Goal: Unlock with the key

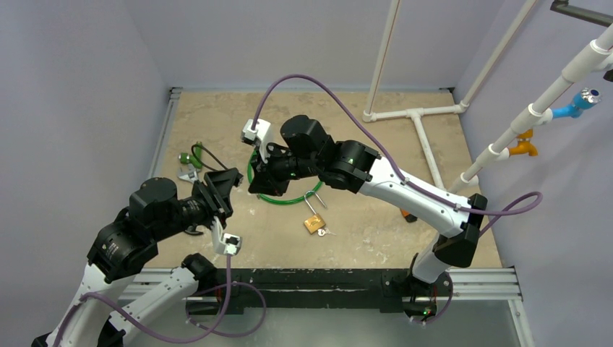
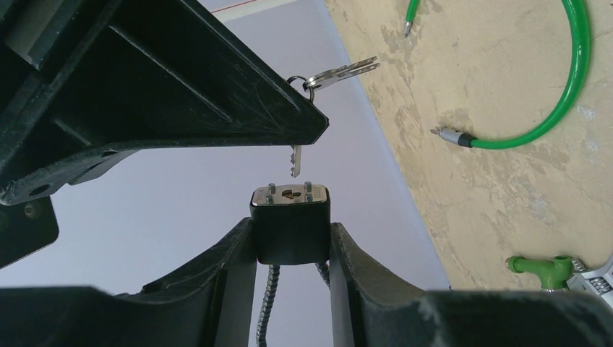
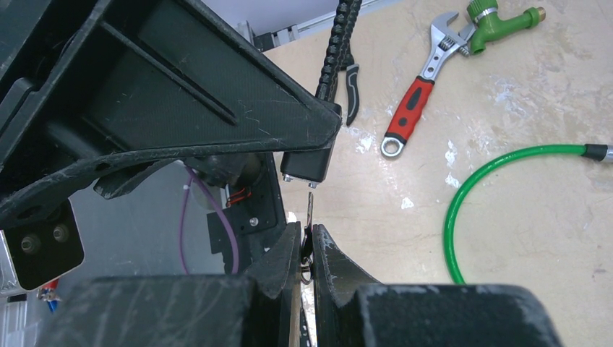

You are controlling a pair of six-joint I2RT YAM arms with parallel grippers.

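Observation:
My left gripper is shut on a black cable lock, its steel face and keyhole turned up, braided cable hanging below. My right gripper is shut on a key, which points at the lock. In the left wrist view the key's blade hangs just above the keyhole, apart from it, with other keys on the ring. In the top view the two grippers face each other over the board's left-middle; their tips are partly hidden.
Below lie a green hose, a wrench, a green tap fitting and a brass padlock with keys. White pipes with blue and orange taps stand at the right.

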